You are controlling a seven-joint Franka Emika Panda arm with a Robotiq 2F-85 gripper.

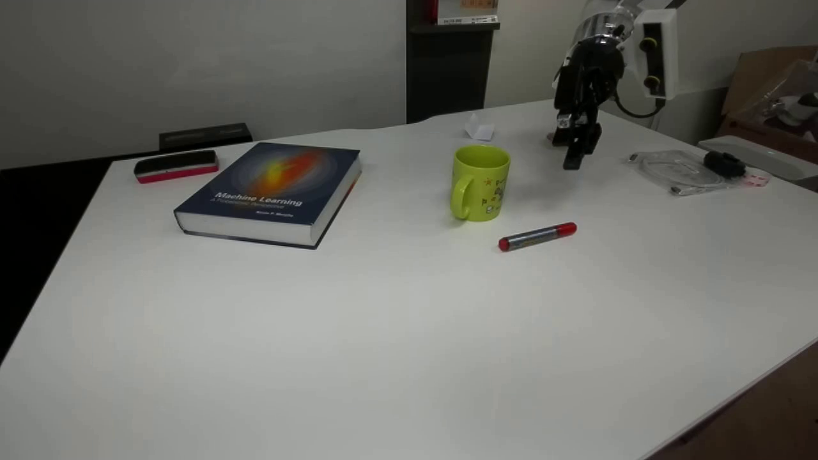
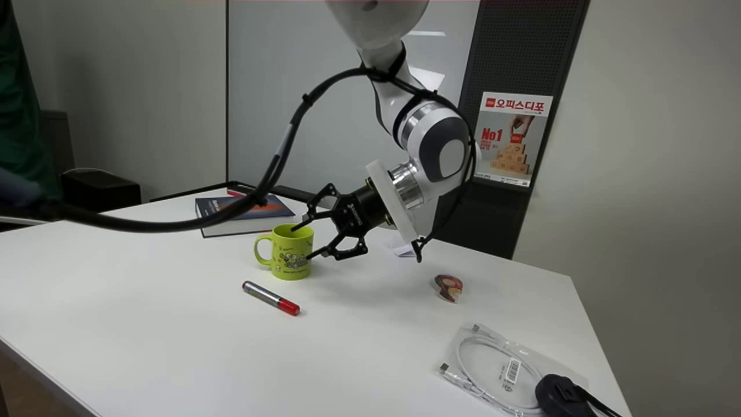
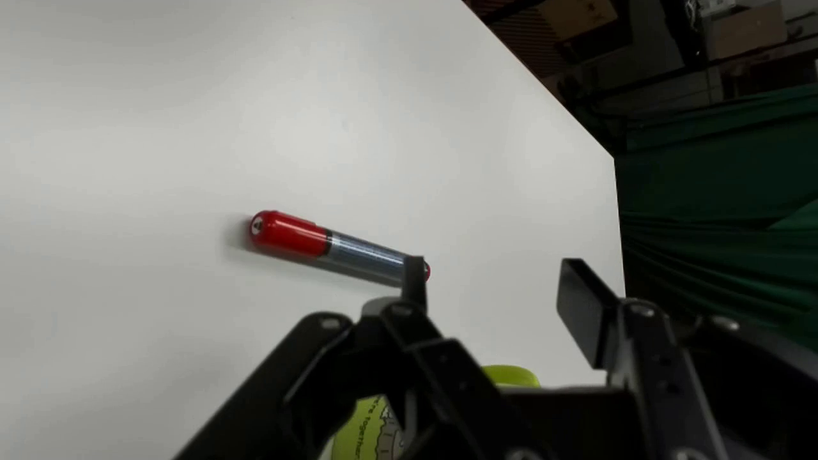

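A red-capped marker point(image 1: 537, 237) lies flat on the white table, clear of my fingers; in the wrist view the marker point(image 3: 330, 244) shows beyond the left finger, which covers a bit of its far end. Just behind it stands a green mug point(image 1: 483, 184), upright, its handle toward the book side. My gripper point(image 2: 300, 243) points at the mug point(image 2: 286, 264) from the side in the second exterior view, fingers spread apart and holding nothing. In the wrist view the gripper has an empty gap, and its fingers hide most of the mug.
A thick blue book point(image 1: 268, 191) and an eraser point(image 1: 176, 165) lie at the left. A bagged cable point(image 2: 496, 368) and a small reddish item point(image 2: 449, 287) rest on the robot's side. The table's front point(image 1: 345, 352) is bare.
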